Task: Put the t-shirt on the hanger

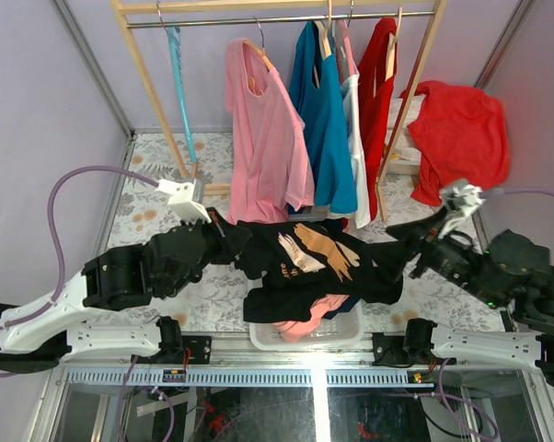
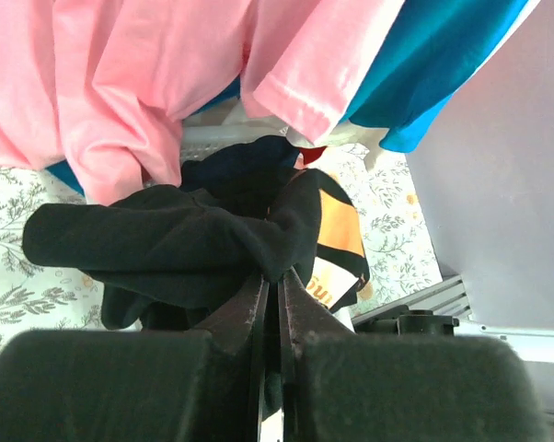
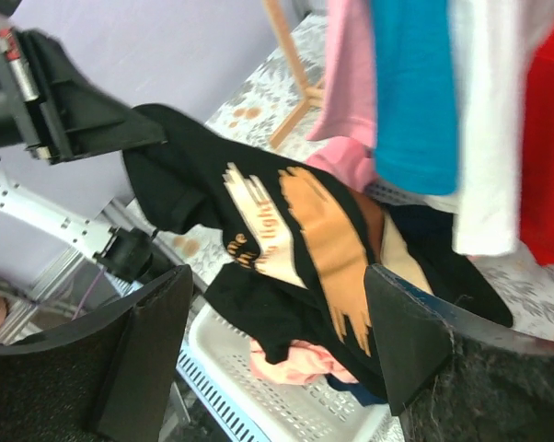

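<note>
A black t-shirt (image 1: 295,267) with a tan and white print hangs above the basket. At its left end my left gripper (image 1: 238,241) is shut on the cloth; the left wrist view shows black fabric (image 2: 157,244) pinched at the closed fingertips. My right gripper stands open over the shirt's other side, its fingers wide apart and not closed on the cloth. In the right wrist view the print (image 3: 323,239) faces up. A light blue hanger (image 1: 178,92) without a garment hangs at the left of the rack rail.
A white basket (image 1: 259,338) below holds pink and dark garments. Pink (image 1: 263,138), teal (image 1: 323,138), white and red (image 1: 376,101) clothes hang from the rack. A red garment (image 1: 456,129) lies over a box at the back right. Patterned floor is clear at left.
</note>
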